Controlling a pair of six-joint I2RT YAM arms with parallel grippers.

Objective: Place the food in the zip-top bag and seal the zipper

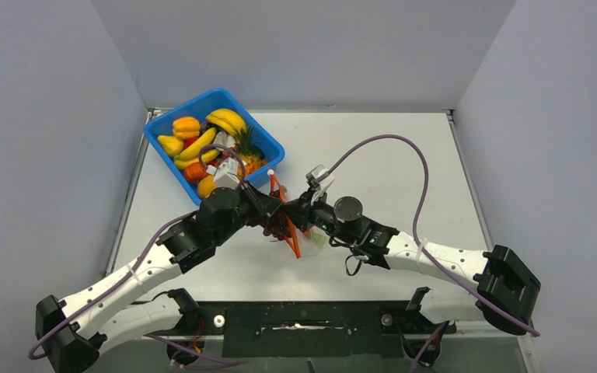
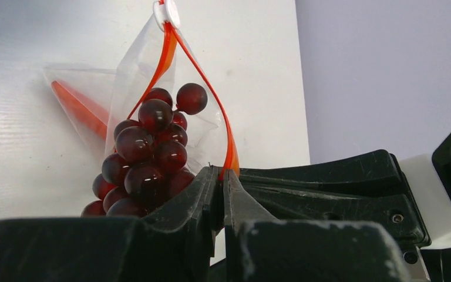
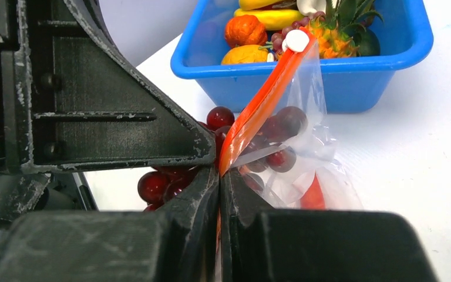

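The clear zip top bag (image 2: pixel 130 53) has orange zipper edges and a white slider (image 2: pixel 167 13) at one end. Dark red grapes show at its mouth, between the spread orange edges; some appear through clear film in the right wrist view. How many grapes sit fully inside I cannot tell. My left gripper is shut on one orange edge. Across from it, my right gripper is shut with the orange zipper edge (image 3: pixel 252 117) running between its fingertips. Both grippers meet closely over the bag. An orange piece (image 2: pixel 82 110) shows behind film.
A blue bin (image 1: pixel 202 101) of fruit and vegetables stands at the back left, just behind the bag. The left arm reaches over its front corner. The white table (image 1: pixel 404 171) is clear on the right.
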